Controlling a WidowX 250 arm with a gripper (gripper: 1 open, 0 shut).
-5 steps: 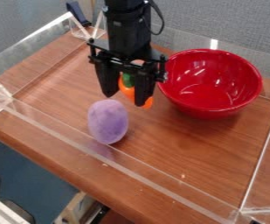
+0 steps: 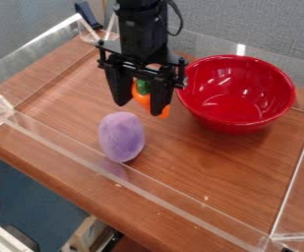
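Observation:
My black gripper (image 2: 143,84) hangs over the middle of the wooden surface, its two fingers spread apart. An orange object with a green top (image 2: 161,109) shows behind and between the fingers, partly hidden by the gripper; whether it touches the fingers I cannot tell. A purple oval object (image 2: 121,137) lies on the surface just below and left of the gripper. A red bowl (image 2: 246,94) stands to the right, close beside the gripper.
Clear plastic walls (image 2: 285,202) border the wooden surface (image 2: 213,177). The front part of the surface and the area at the back left are bare. A grey wall runs along the back.

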